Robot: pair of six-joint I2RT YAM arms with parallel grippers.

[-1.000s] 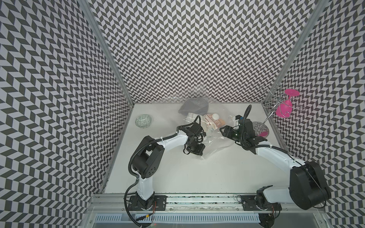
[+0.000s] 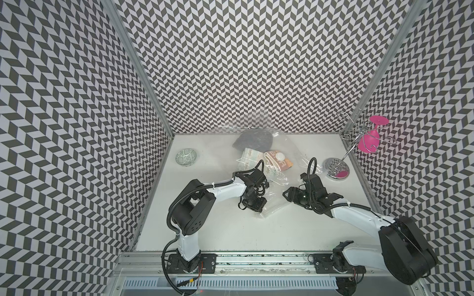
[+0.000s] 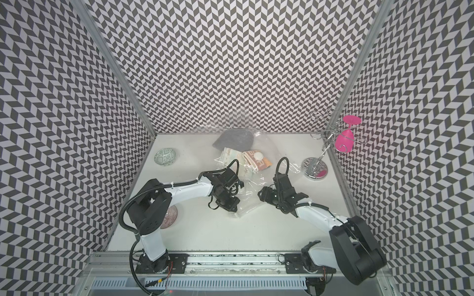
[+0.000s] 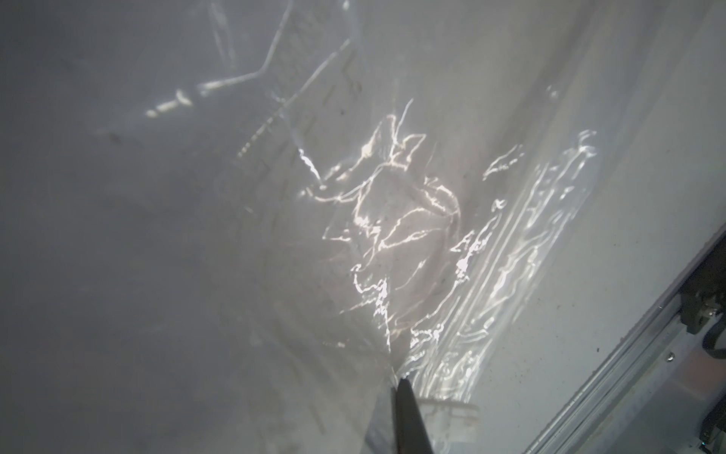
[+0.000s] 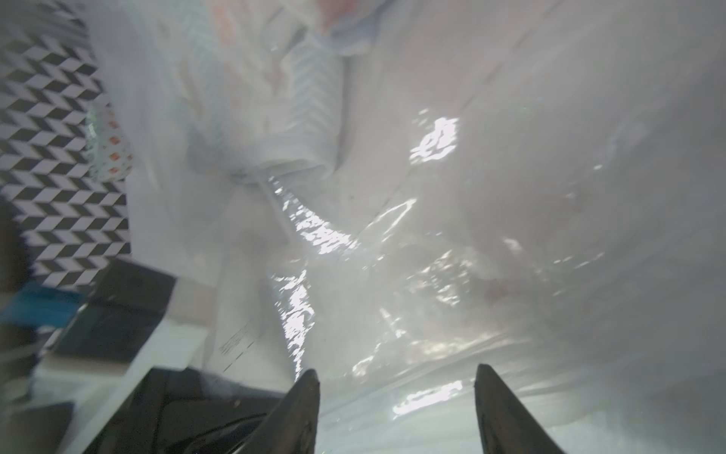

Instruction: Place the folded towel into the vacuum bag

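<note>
The clear vacuum bag [image 2: 296,148] spreads over the back middle of the table. Beneath its plastic show a dark grey bundle [image 2: 251,138], pale folded cloth [image 2: 249,155] and an orange-white cloth [image 2: 276,158]; which is the towel and whether it lies inside, I cannot tell. My left gripper [image 2: 259,207] is shut at the bag's crumpled front edge, one dark tip showing in the left wrist view. My right gripper hangs over the plastic to the right, fingers apart, nothing visible held between them.
A pale green round object [image 2: 185,157] lies at the back left, a pink round one [image 3: 169,217] behind the left arm. A chrome stand [image 2: 337,167] with a pink glass [image 2: 368,141] is at the back right. The front table is clear.
Over the last second both grippers have moved toward the front, drawing the bag's front edge nearer.
</note>
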